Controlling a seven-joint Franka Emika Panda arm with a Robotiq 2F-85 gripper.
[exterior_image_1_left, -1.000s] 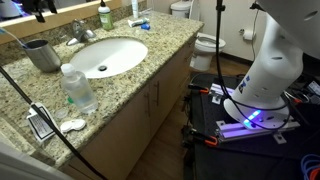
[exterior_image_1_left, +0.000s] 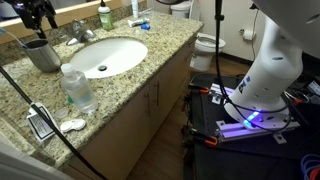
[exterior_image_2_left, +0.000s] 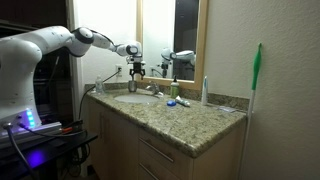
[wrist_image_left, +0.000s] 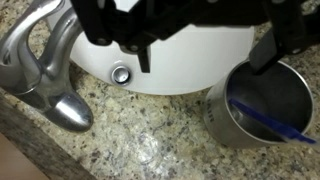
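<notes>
A steel cup (wrist_image_left: 222, 122) stands on the speckled counter, with a blue stick-like item (wrist_image_left: 270, 122) leaning in it and sticking out over its rim. In the wrist view, my gripper comes in from the top with its fingers spread, one near the cup's rim and the other over the sink. Nothing shows between them. Exterior view 1 has the cup (exterior_image_1_left: 43, 56) at the upper left, where my dark gripper (exterior_image_1_left: 38, 12) hangs above it. The gripper is small in exterior view 2, in front of the mirror.
The white sink basin (exterior_image_1_left: 112, 54) and its chrome faucet (wrist_image_left: 58, 85) are close by. A clear bottle (exterior_image_1_left: 78, 88) stands at the counter's front. Dispensers and small blue items (exterior_image_2_left: 172, 103) are beyond the sink. Bare counter (exterior_image_2_left: 205, 125) lies to the right in exterior view 2.
</notes>
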